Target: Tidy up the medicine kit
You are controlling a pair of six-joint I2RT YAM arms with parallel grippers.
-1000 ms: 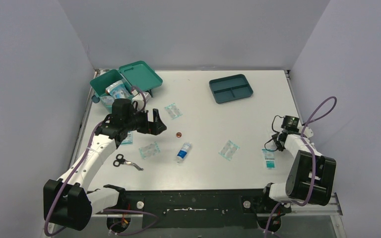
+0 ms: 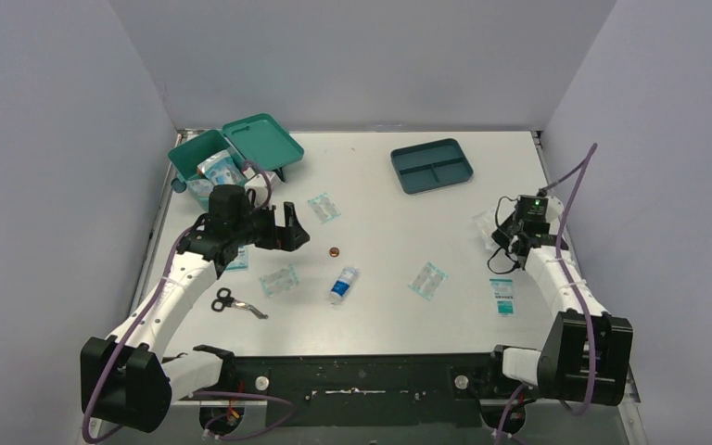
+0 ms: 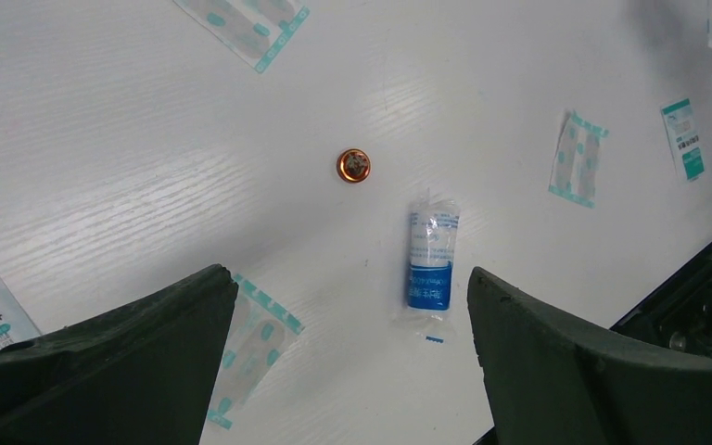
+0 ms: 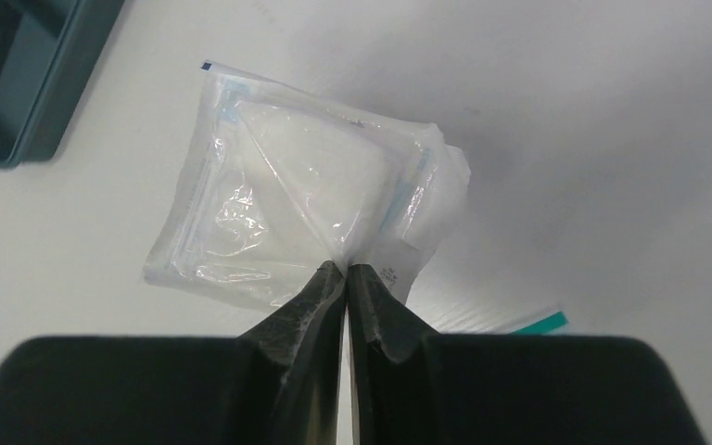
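Note:
In the right wrist view, my right gripper is shut on the edge of a clear packet (image 4: 306, 176) with a white pad inside; creases in the plastic run to the fingertips. My left gripper is open and empty above the table. Below it are a wrapped blue-and-white roll (image 3: 431, 264), a small copper-coloured round piece (image 3: 353, 166) and a flat clear sachet (image 3: 250, 352). The green kit box (image 2: 188, 151), holding several packets, stands at the back left with its lid (image 2: 264, 144) open. A divided dark green tray (image 2: 433, 167) lies at the back right.
Scissors (image 2: 232, 302) lie at the front left. Another sachet (image 2: 427, 281) rests right of centre, one (image 2: 324, 207) lies near the lid, and a teal-labelled packet (image 2: 502, 297) is by the right arm. White table between tray and roll is bare.
My right arm has moved back and slightly left from its place near the right edge, and the clear packet has come along with it. The left arm has stayed nearly still.

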